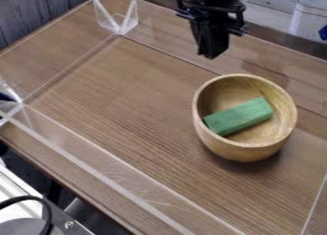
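A black gripper (209,46) hangs at the top centre of the camera view, above and behind a round wooden bowl (204,113) on the right side of the table. A green rectangular block (240,116) lies inside the bowl. The gripper is apart from the bowl, and its fingertips look close together, with nothing visible held between them.
The wooden table (102,105) is clear across its middle and left. Clear plastic pieces sit at its top left corner and along its edges. Dark equipment and cables lie beyond the lower left edge.
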